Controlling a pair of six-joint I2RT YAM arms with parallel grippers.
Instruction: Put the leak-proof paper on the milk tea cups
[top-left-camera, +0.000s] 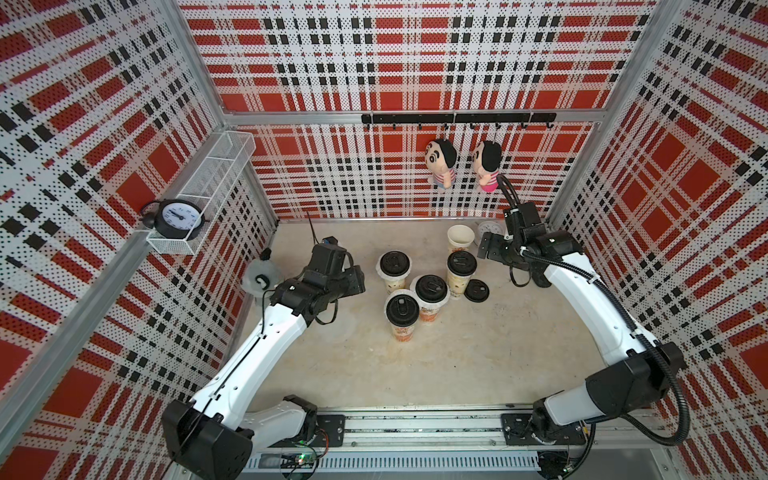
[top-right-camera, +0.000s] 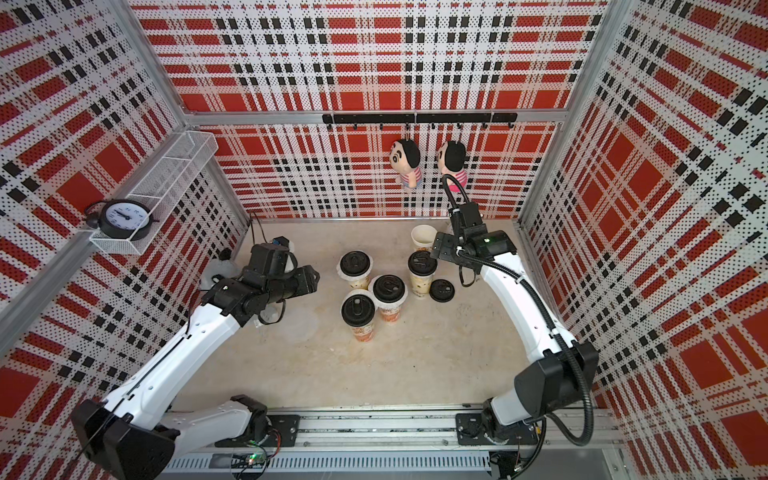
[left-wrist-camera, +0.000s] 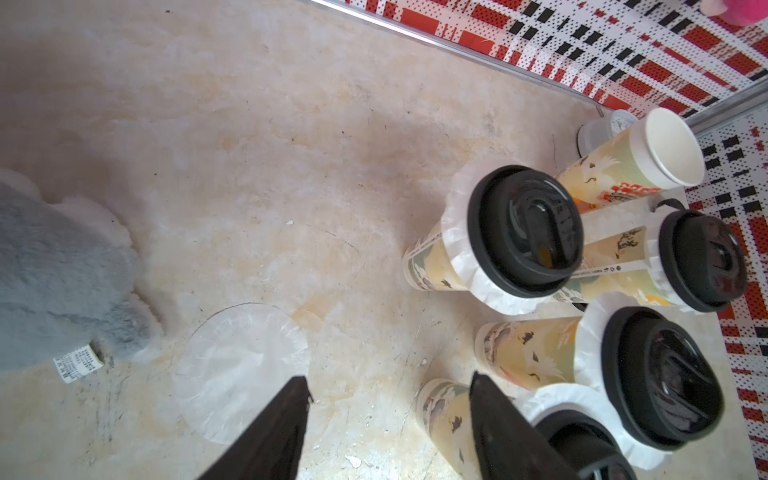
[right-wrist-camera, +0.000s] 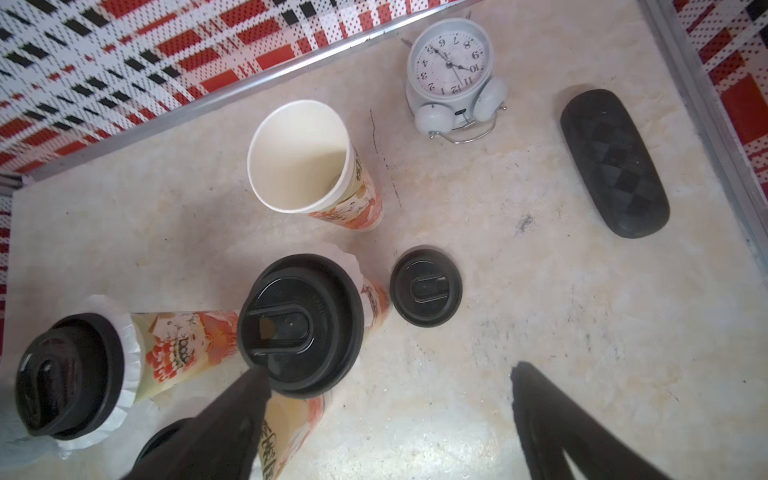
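Observation:
Several paper cups stand grouped mid-table, each capped with a black lid, among them the front cup (top-left-camera: 402, 311), the middle one (top-left-camera: 430, 294), the left rear one (top-left-camera: 394, 266) and the right rear one (top-left-camera: 461, 272). White paper (left-wrist-camera: 461, 232) flares out beneath the lids. One loose round sheet of leak proof paper (left-wrist-camera: 242, 372) lies flat on the table, left of the cups. Behind them is an empty, uncovered cup (right-wrist-camera: 300, 160). My left gripper is open above the table left of the cups. Also open and empty, my right gripper hovers to their right.
A spare black lid (right-wrist-camera: 426, 286) lies right of the cups. A white alarm clock (right-wrist-camera: 450, 72) and a dark case (right-wrist-camera: 614, 162) sit at the back right; a grey plush toy (left-wrist-camera: 60, 268) is at the left. The front table is bare.

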